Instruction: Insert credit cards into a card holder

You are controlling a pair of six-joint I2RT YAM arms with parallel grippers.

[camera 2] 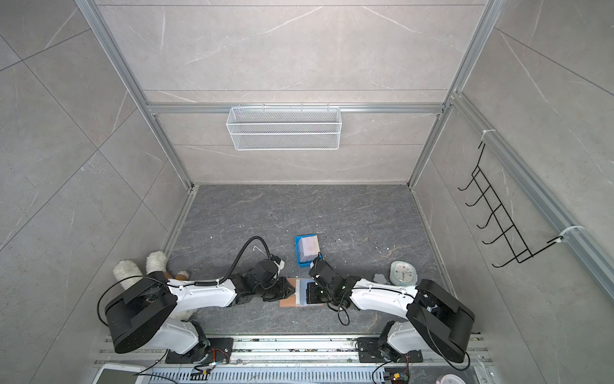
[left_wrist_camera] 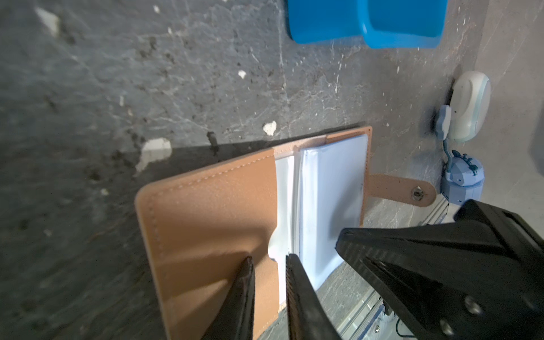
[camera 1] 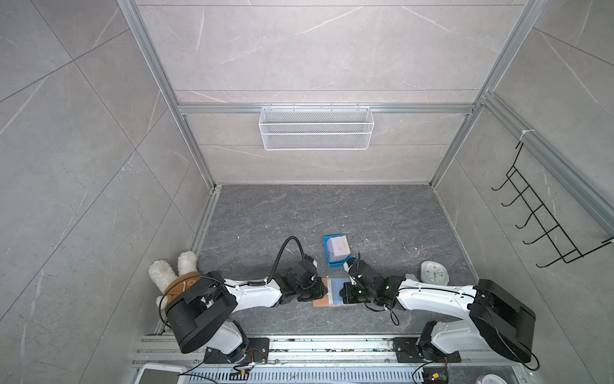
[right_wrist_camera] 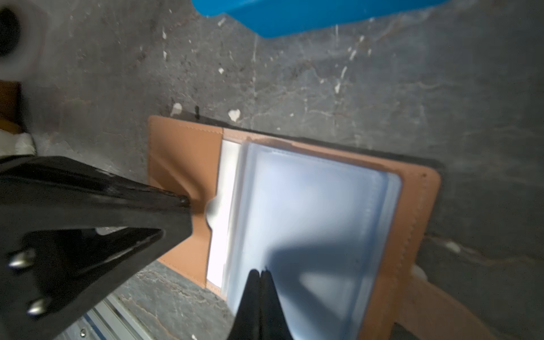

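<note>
A tan card holder (left_wrist_camera: 204, 215) lies open on the grey floor, with translucent sleeves (right_wrist_camera: 314, 209) on its right side and a white strip (right_wrist_camera: 225, 170) in the middle. My left gripper is part open over the holder's left half, beside the white strip, with nothing clear between its fingers. My right gripper is shut over the sleeves, nothing showing between its fingertips.
A blue tray (camera 1: 333, 260) with a pale stack (camera 1: 339, 247) sits just behind the holder. A white clock (camera 1: 434, 272) stands to the right, a plush toy (camera 1: 163, 275) to the left. The back of the floor is clear.
</note>
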